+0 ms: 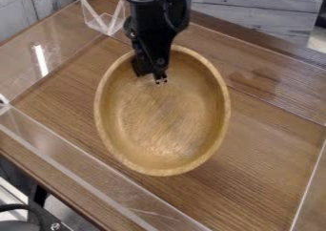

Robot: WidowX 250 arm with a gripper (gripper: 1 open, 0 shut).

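A large round wooden bowl (163, 120) is held above the middle of the wooden tabletop. My black gripper (152, 67) comes down from the top over the bowl's far rim, its lower end just inside the bowl. Its fingertips are dark and small, and I cannot tell how far apart they are, but the bowl's rim is between them.
A clear plastic piece (105, 15) stands at the back left beside the arm. Clear strips line the left and front edges of the table (254, 178). The wood to the right of the bowl is clear, and a pale plank wall is behind.
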